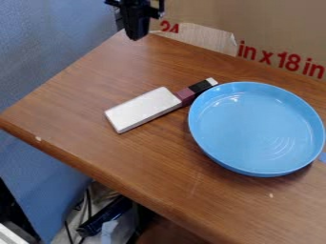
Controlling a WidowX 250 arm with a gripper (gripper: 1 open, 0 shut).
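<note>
A black gripper (135, 24) hangs at the top of the view, above the back left corner of the wooden table, apart from the objects; whether it is open or shut is unclear. A silver rectangular block (137, 111) lies on the table, with a maroon and black piece (197, 89) at its upper right end. A blue plate (254, 129) sits to the right of them.
A cardboard box (274, 33) with red printing stands behind the table (95, 91). The table's left part is bare. Beyond its front left edge are a blue-grey surface and some clutter below.
</note>
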